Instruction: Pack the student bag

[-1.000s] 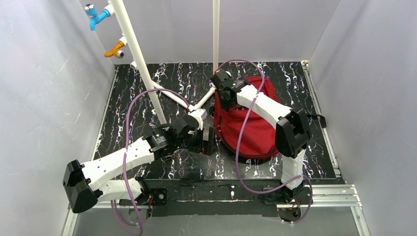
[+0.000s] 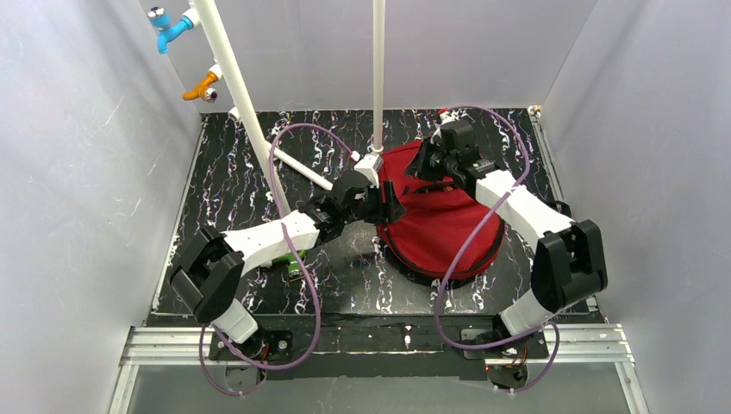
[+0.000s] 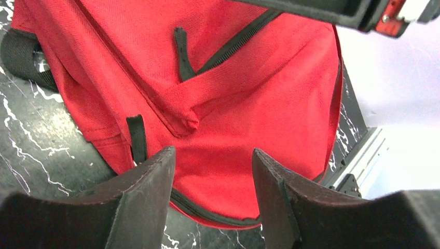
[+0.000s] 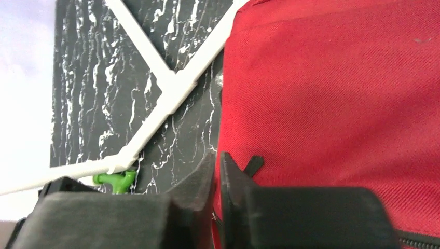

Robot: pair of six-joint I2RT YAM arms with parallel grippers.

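A red student bag (image 2: 444,237) with black zippers lies on the right half of the dark marble table. My left gripper (image 2: 388,207) hangs over the bag's left side, fingers apart; in the left wrist view red fabric and a zipper show beneath, between its fingertips. My right gripper (image 2: 421,168) is above the upper part of the bag. In the right wrist view its fingers (image 4: 238,202) look close together over the bag's edge beside a black zipper pull (image 4: 253,165); whether they pinch anything is unclear.
White pipes (image 2: 297,164) run along the table's left and back, with blue (image 2: 172,30) and orange (image 2: 203,86) taps on the upright one. A green tap (image 4: 117,180) lies on the table. Grey walls bound the sides and back.
My left gripper has moved toward the back and rightward over the bag. My right gripper went right from the bag's left edge.
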